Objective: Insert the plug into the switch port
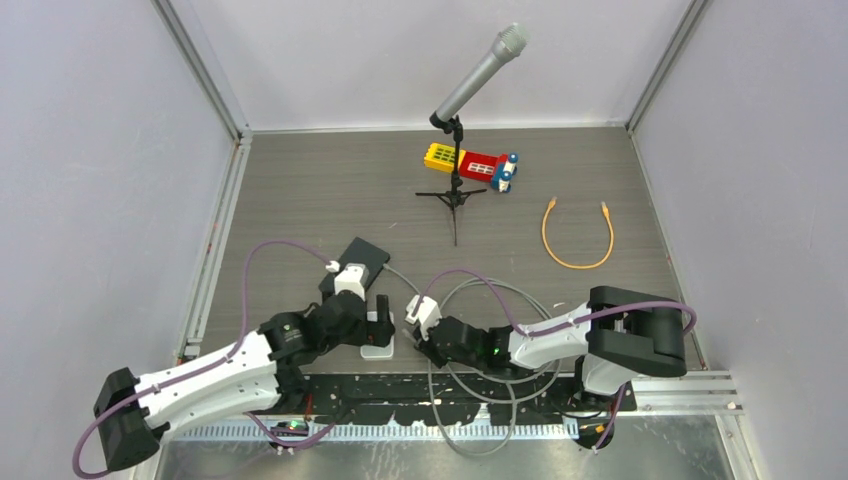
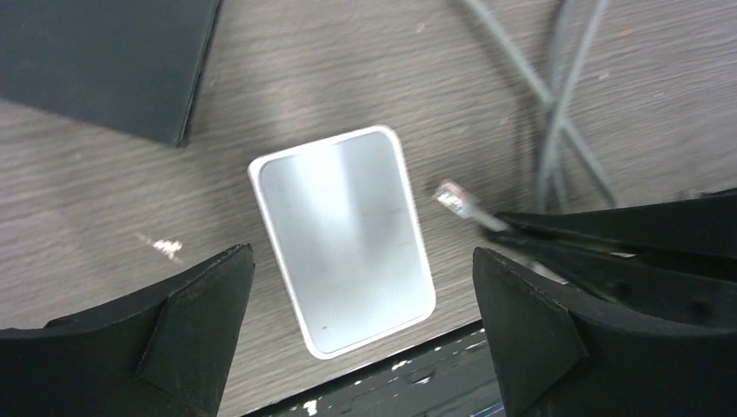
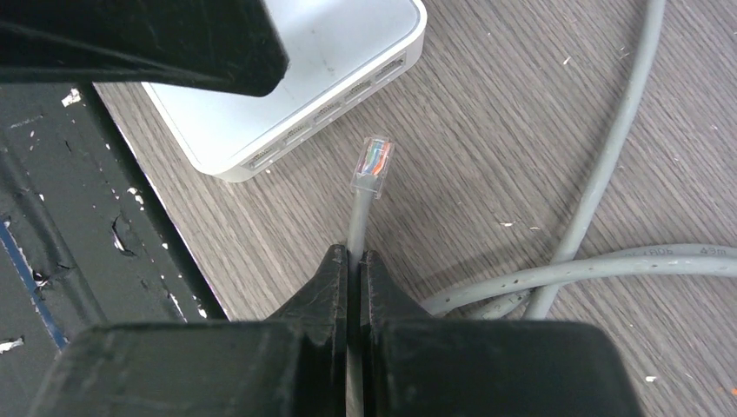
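Note:
The white network switch (image 2: 346, 243) lies flat on the table between the spread fingers of my left gripper, which stands open above it and touches nothing that I can make out. A row of ports (image 3: 326, 111) runs along the switch's side facing the cable. My right gripper is shut on the grey cable (image 3: 357, 228), just behind its clear plug (image 3: 374, 163). The plug points toward the port side, apart from it by a short gap. In the left wrist view the plug (image 2: 454, 198) shows right of the switch.
A black box (image 1: 357, 262) lies behind the switch. Loops of grey cable (image 1: 520, 290) spread around the right arm. Farther back are a microphone on a stand (image 1: 455, 180), toy blocks (image 1: 480, 166) and an orange cable (image 1: 578, 266). The table's left rear is clear.

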